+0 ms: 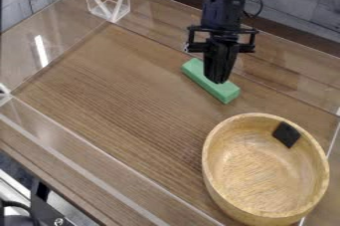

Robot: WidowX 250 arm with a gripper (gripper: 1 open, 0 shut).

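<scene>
My black gripper points down just above a green block that lies on the wooden table. The fingertips are over about the middle of the block. The gripper looks shut, with nothing visible between its fingers.
A round beige bowl fills the lower right, with a small black block at its upper-right rim. A clear plastic item stands at the upper left. The middle and left of the table are bare.
</scene>
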